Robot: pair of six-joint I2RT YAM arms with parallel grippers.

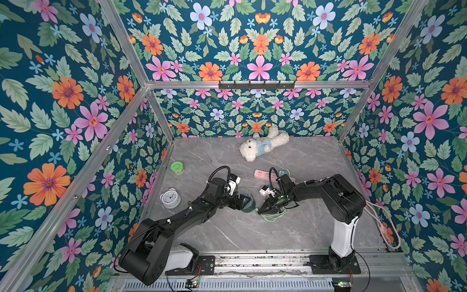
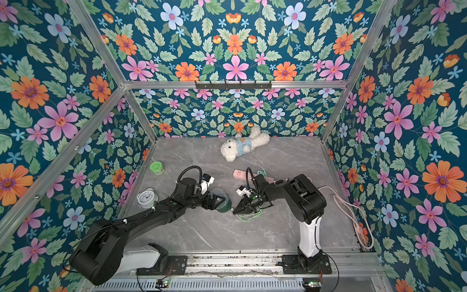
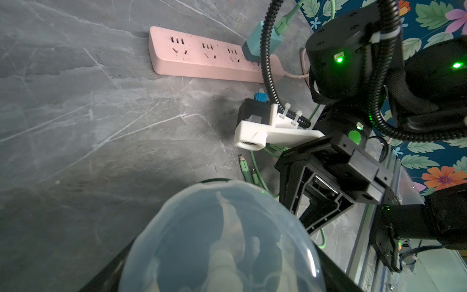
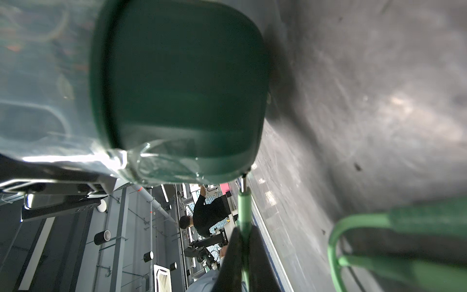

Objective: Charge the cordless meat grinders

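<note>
The meat grinder, with its clear bowl [image 3: 223,238] and dark green base [image 4: 184,92], stands upright mid-table. Around its bowl stands my left gripper [image 1: 241,201], fingers wide, a finger on either side; whether both touch is hard to tell. My right gripper is shut on a green charging cable [image 4: 244,206] just behind its plug. That plug's metal tip meets the lower edge of the base, where a small dark opening shows. How deep it sits cannot be told. More green cable ends [image 3: 244,168] lie on the table beside the right gripper.
A pink power strip [image 3: 204,56] with a teal adapter [image 3: 262,41] lies behind the right gripper. At the back is a white plush dog [image 1: 262,145]. A clock [image 1: 170,198] and a green-topped tin [image 1: 177,168] stand left. The front table area is clear.
</note>
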